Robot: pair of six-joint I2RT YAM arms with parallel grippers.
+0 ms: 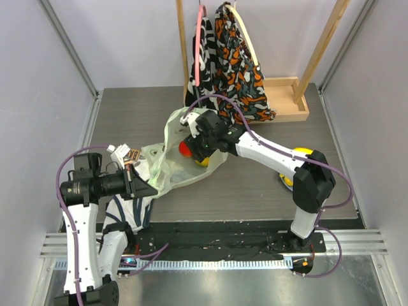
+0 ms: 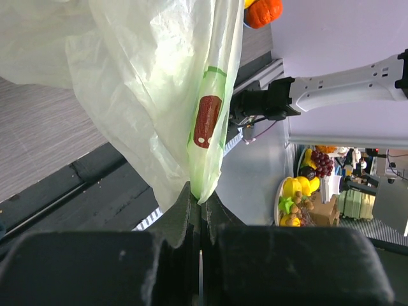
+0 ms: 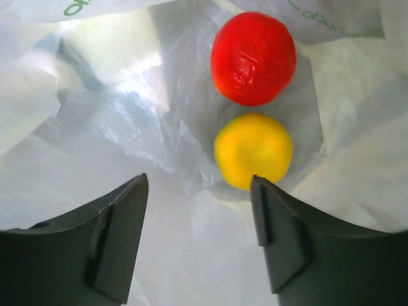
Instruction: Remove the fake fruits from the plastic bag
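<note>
The white plastic bag [image 1: 178, 171] lies open mid-table, its near-left corner pinched in my shut left gripper, as the left wrist view shows. Inside, the right wrist view shows a red fake fruit [image 3: 253, 56] behind a yellow fake fruit [image 3: 253, 150]. My right gripper is over the bag's interior, fingers apart and below the yellow fruit in that view, nothing between them.
A bowl with yellow fruit [image 1: 299, 153] sits on the right of the table, partly hidden by the right arm. Patterned bags hang at the back above a wooden stand [image 1: 287, 95]. A striped cloth [image 1: 127, 210] lies at front left. The front middle table is clear.
</note>
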